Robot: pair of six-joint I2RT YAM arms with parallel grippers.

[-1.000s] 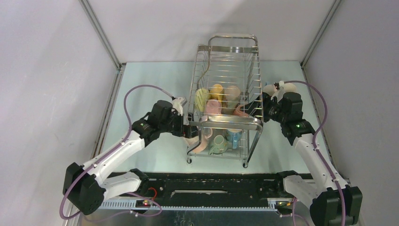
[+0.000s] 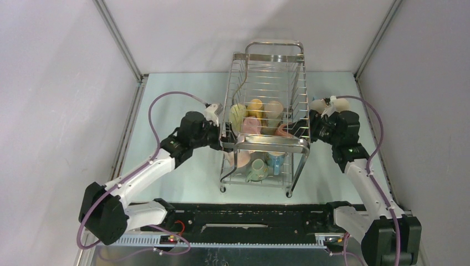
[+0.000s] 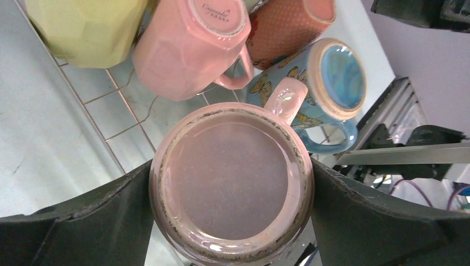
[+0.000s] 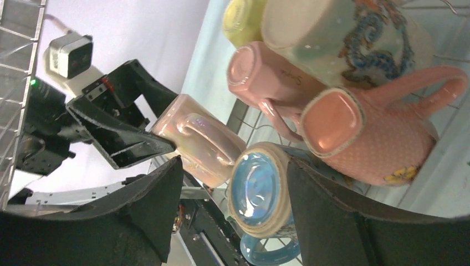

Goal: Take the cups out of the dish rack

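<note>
A metal dish rack [image 2: 266,58] holds cups on its lower level. My left gripper is open around a pale pink cup [image 3: 227,177] at the rack's left front; contact is unclear. My right gripper stands open inside the rack from the right, facing a blue butterfly cup [image 4: 255,188] and a pink flowered cup [image 4: 377,138]. Also in the rack are a pink mug [image 3: 188,55], a yellow cup [image 3: 83,33], a dragon-patterned cup [image 4: 349,39] and a green cup [image 2: 258,169].
The rack's rails and bars surround both grippers. The table [image 2: 161,100] is clear left of the rack; pale items [image 2: 318,104] stand on its right behind the right arm.
My left gripper has moved slightly toward the back, up the top view, around the pink cup. The right arm has shifted only slightly.
</note>
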